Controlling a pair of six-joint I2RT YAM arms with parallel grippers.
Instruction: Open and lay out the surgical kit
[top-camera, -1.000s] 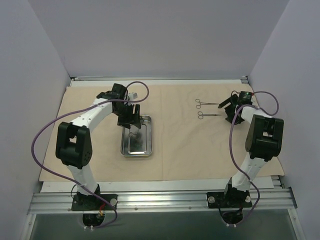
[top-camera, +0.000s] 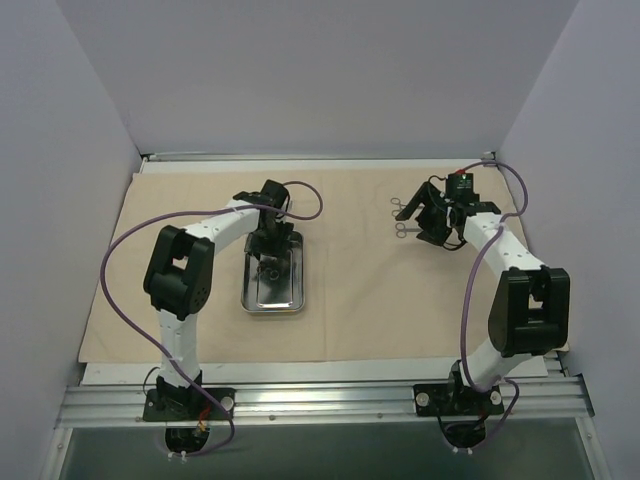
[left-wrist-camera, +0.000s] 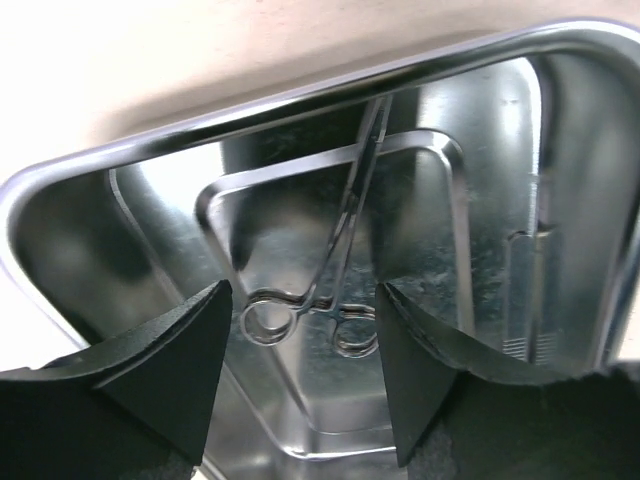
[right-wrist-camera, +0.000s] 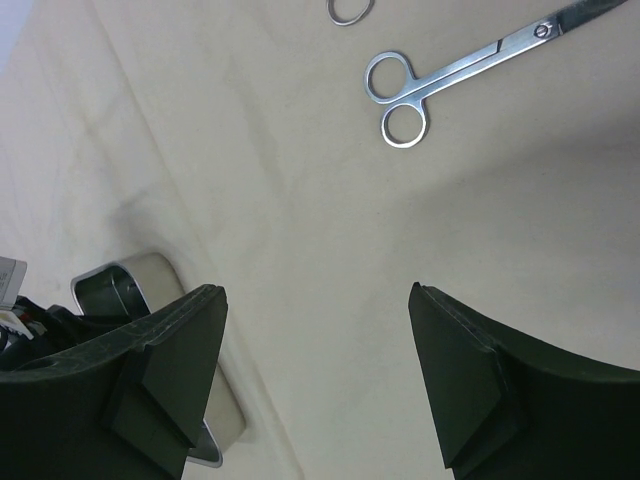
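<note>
A steel tray (top-camera: 298, 275) sits on the cloth at the left. Inside it, in the left wrist view, lie a ringed instrument (left-wrist-camera: 348, 208) and another slim instrument (left-wrist-camera: 536, 280). My left gripper is over the tray, part open, its fingertips near the rings with nothing visibly held. At the right, scissors (right-wrist-camera: 472, 64) lie on the cloth, with a second ringed instrument (top-camera: 397, 206) behind them, partly hidden by my right arm in the top view. My right gripper hovers open above the cloth, empty, near the scissors.
The cream cloth (top-camera: 355, 300) covers the table, clear in the middle and front. Walls bound the back and both sides. In the right wrist view the tray's edge (right-wrist-camera: 230, 405) shows at the left.
My left gripper has moved down and forward over the tray. My right arm has moved left from the cloth's right side toward the two laid-out instruments.
</note>
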